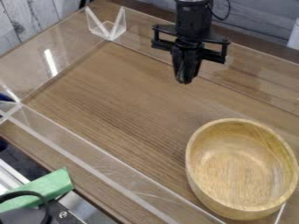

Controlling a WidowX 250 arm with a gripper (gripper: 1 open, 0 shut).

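Note:
My black gripper point(184, 68) hangs over the back half of the wooden surface, right of centre, shut with nothing visible between its fingers. A large pale wooden bowl point(239, 171) rests at the front right, below and to the right of the gripper.
Clear plastic barriers line the left side, with a small clear piece point(107, 22) at the back left. A green object point(35, 189) lies at the bottom left, beside dark parts. The middle and left of the wooden surface point(111, 96) are otherwise bare.

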